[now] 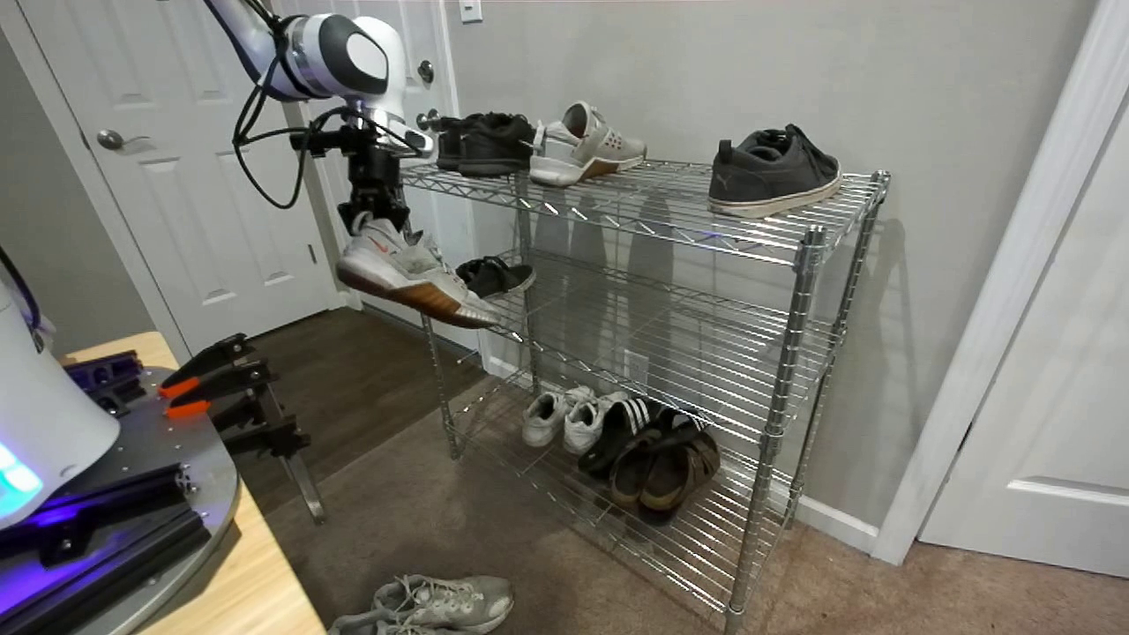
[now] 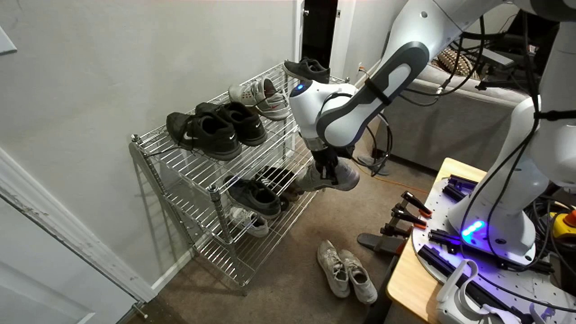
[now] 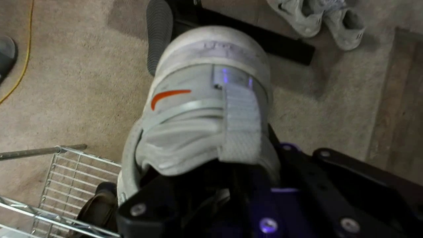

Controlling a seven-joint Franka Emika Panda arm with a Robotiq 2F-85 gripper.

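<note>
My gripper (image 1: 381, 220) is shut on the heel of a light grey sneaker (image 1: 407, 273) with an orange swoosh and a brown-and-white sole. The sneaker hangs toe down in the air, just outside the rack's left front end at middle-shelf height. From above in the wrist view, its heel and pull tab (image 3: 242, 123) fill the middle, and the dark fingers reach into the collar; their tips are hidden. A similar sneaker (image 1: 582, 150) sits on the top shelf of the wire rack (image 1: 677, 242). One black shoe (image 1: 497, 276) rests at the middle shelf's left end.
Black shoes (image 2: 202, 135) and a dark grey shoe (image 1: 773, 171) stand on the top shelf. White shoes (image 1: 566, 414), slides and brown sandals (image 1: 667, 466) fill part of the bottom. Much of the middle shelf is bare. Another sneaker pair (image 2: 345, 270) lies on the floor beside the wooden table (image 2: 410, 275).
</note>
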